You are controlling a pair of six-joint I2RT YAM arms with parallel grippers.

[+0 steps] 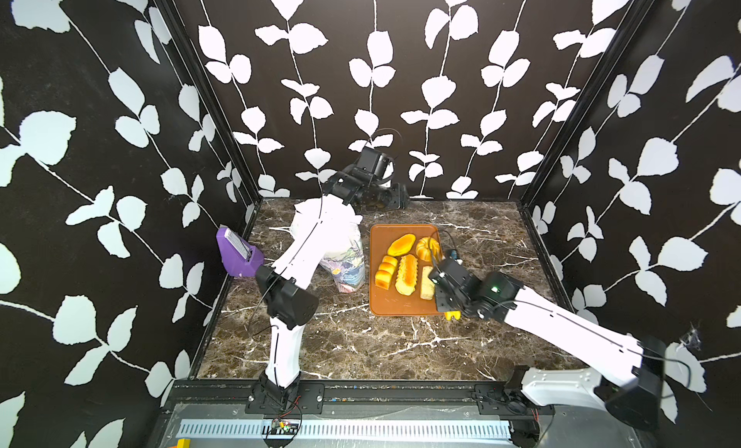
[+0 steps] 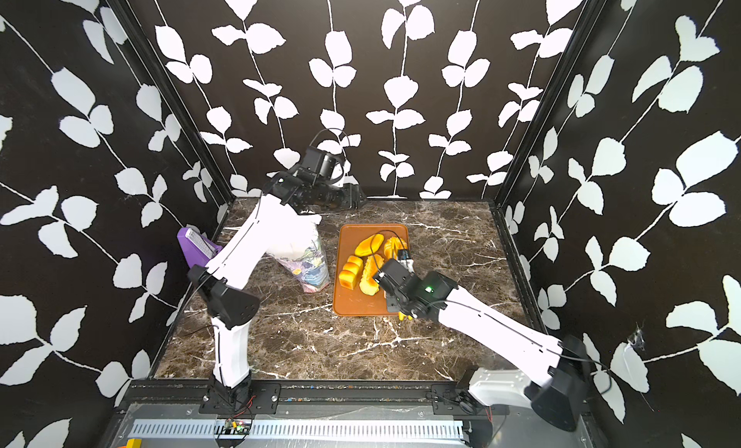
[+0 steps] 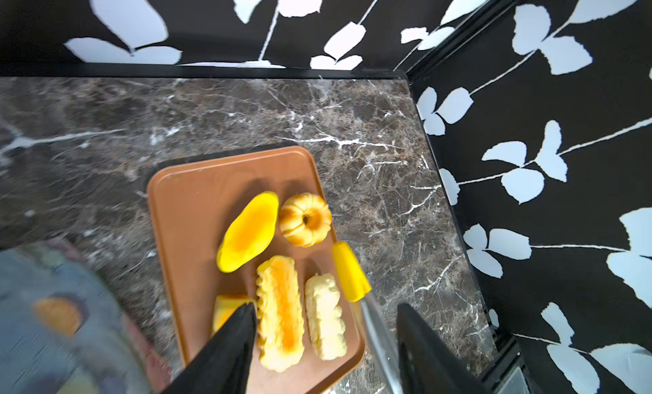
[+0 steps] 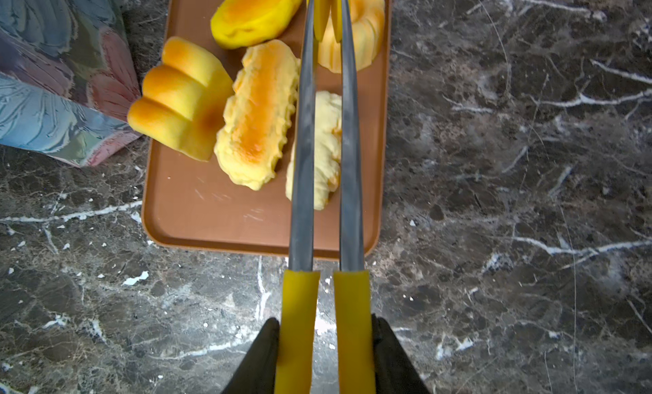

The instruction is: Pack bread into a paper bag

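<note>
In the right wrist view, my right gripper is shut on the yellow ends of metal tongs (image 4: 349,156). Their yellow tips are close together over the pumpkin-shaped bread (image 4: 366,34). Beneath the tongs lies a pale bread (image 4: 329,136), partly covered. The brown tray (image 4: 203,224) also carries an oval bread (image 4: 254,14), a ridged long bread (image 4: 254,115) and a three-lobed bread (image 4: 180,95). Left of the tray, the patterned paper bag (image 1: 347,266) stands upright, its mouth partly behind my left arm. My left gripper is held high with its fingers apart, empty.
A purple holder (image 1: 241,251) stands at the left edge, beside the side wall. Bare marble counter (image 1: 339,340) lies in front of the tray, and more is free to its right. The back wall rises close behind my left gripper.
</note>
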